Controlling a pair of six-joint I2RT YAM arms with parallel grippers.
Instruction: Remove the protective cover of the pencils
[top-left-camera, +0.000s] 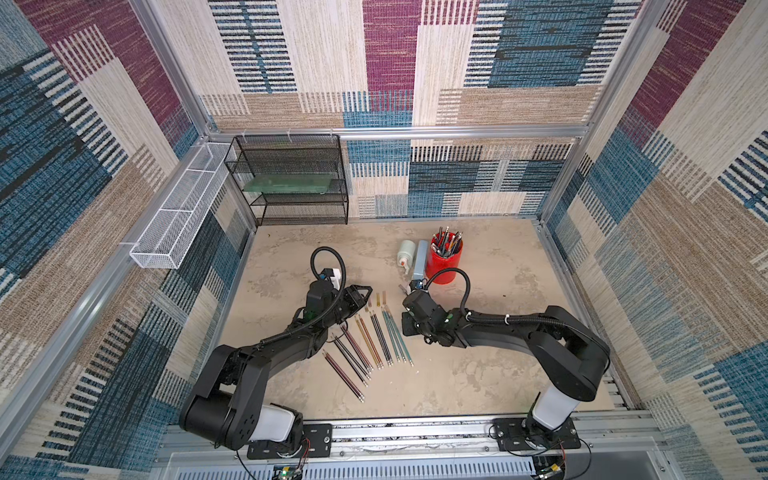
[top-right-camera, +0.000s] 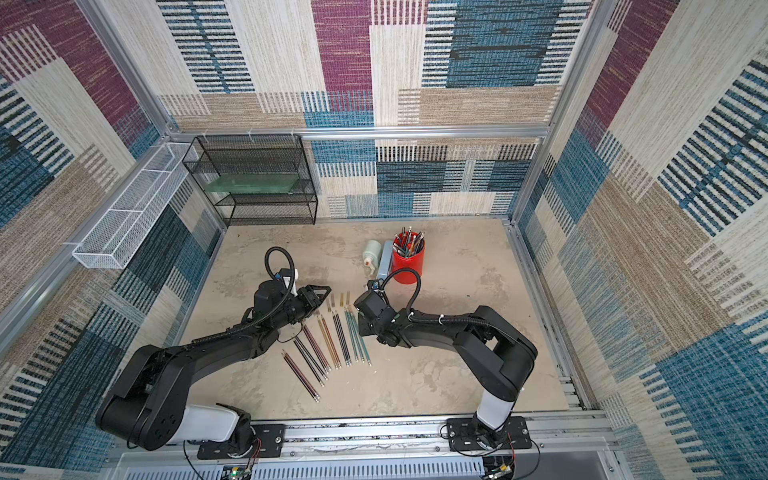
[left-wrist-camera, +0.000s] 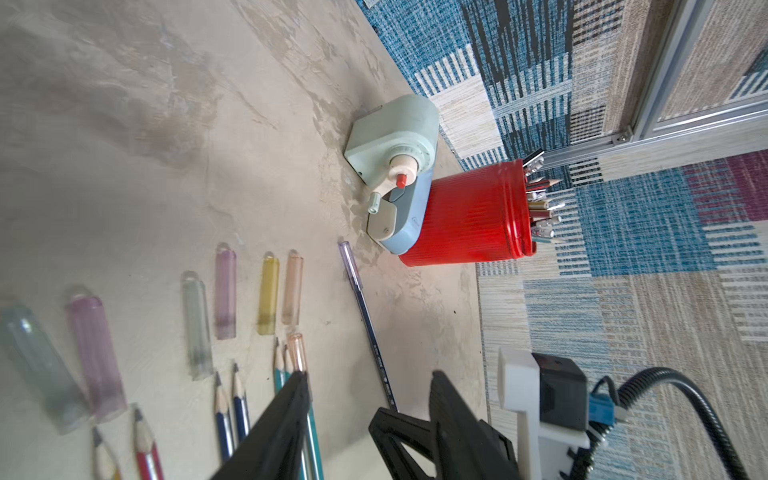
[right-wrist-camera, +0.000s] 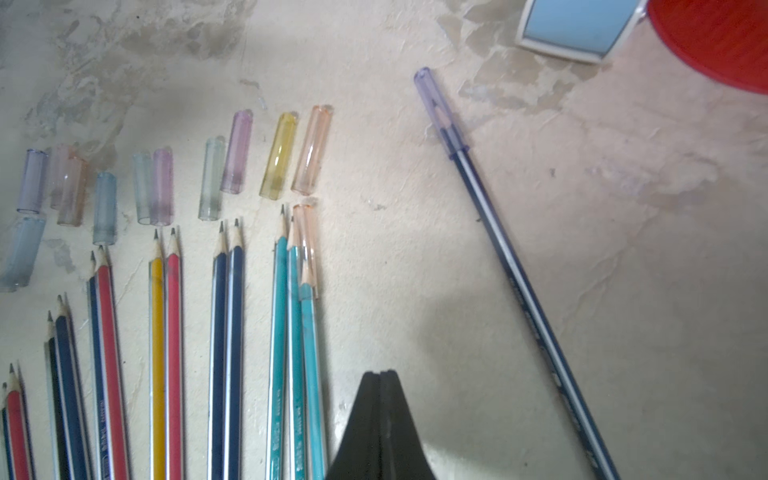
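Note:
In the right wrist view a teal pencil (right-wrist-camera: 313, 384) with a clear orange cover (right-wrist-camera: 305, 248) over its tip lies beside two bare teal pencils (right-wrist-camera: 277, 344). To its right, my right gripper is shut with nothing between its fingers, clear of that pencil. Farther right lies a dark blue pencil (right-wrist-camera: 520, 276) under a purple cover (right-wrist-camera: 438, 112). Loose covers, among them a yellow one (right-wrist-camera: 279, 156) and an orange one (right-wrist-camera: 313, 150), rest above the bare pencil tips. My left gripper hangs open over the table, its fingers wide apart and empty.
A red cup (left-wrist-camera: 472, 212) of pencils stands at the back, with a pale green sharpener (left-wrist-camera: 396, 132) and a blue case (left-wrist-camera: 413, 209) next to it. Bare pencils fan out leftward, including a yellow one (right-wrist-camera: 157, 352). The right side of the table is mostly clear.

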